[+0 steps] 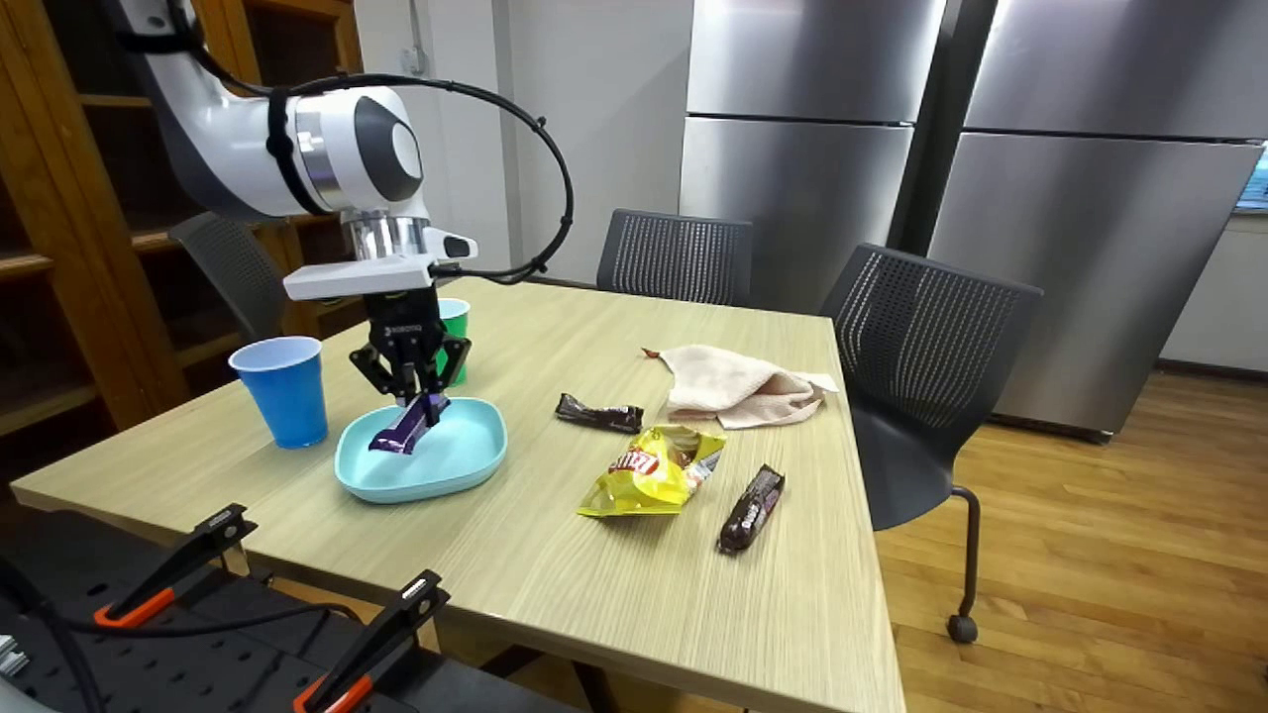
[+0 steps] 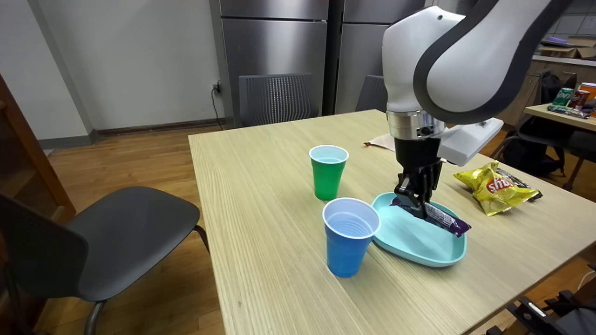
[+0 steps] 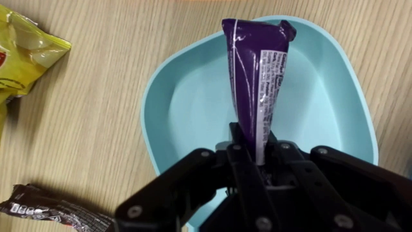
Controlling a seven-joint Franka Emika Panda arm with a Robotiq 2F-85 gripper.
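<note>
A purple-wrapped bar is pinched between the fingers of my gripper, which is shut on it near the bar's middle. Beneath it lies the light-blue plate, and in the wrist view the bar's far end reaches over the plate's rim. From the second exterior view the bar slants across the plate, one end lower than the other. Whether the bar touches the plate I cannot tell.
A blue cup stands right beside the plate, a green cup behind it. Toward the right lie a yellow chip bag, two dark wrapped bars, one nearer and one farther, and a beige cloth.
</note>
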